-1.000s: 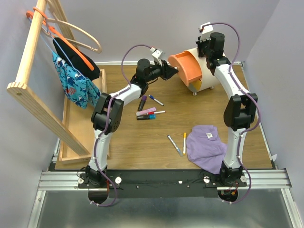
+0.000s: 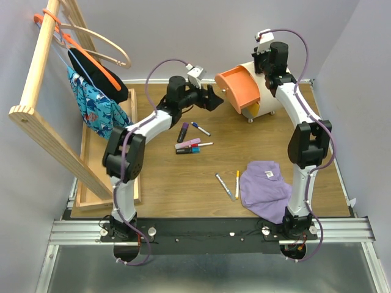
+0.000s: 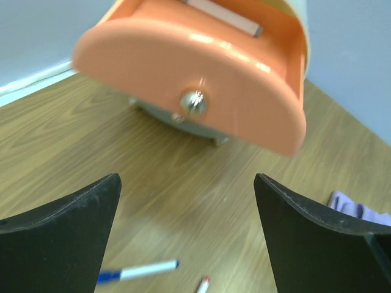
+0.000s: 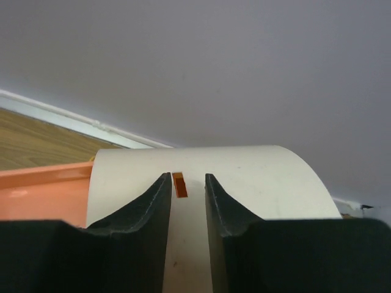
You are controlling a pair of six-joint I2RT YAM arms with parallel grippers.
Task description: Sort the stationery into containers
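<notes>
A white rounded organizer (image 2: 266, 101) has its orange drawer (image 2: 238, 88) pulled out, with a pale stick lying inside in the left wrist view. My left gripper (image 2: 209, 100) hangs open and empty just in front of the drawer's knob (image 3: 194, 102). My right gripper is over the organizer's white top, part open, with no object visible between its fingers. Loose markers lie on the wood floor: a blue pen (image 2: 201, 129), a purple marker (image 2: 182, 133), a pink one (image 2: 186, 143), a teal-capped one (image 2: 187, 151), and two lower pens (image 2: 237, 183).
A wooden rack (image 2: 91, 177) with hangers and bags stands at the left. A purple cloth (image 2: 264, 190) lies at the lower right. The middle of the floor is mostly clear. Grey walls border the back and right.
My left gripper has backed away leftward from the drawer knob and opened. The right arm and the drawer look nearly unchanged.
</notes>
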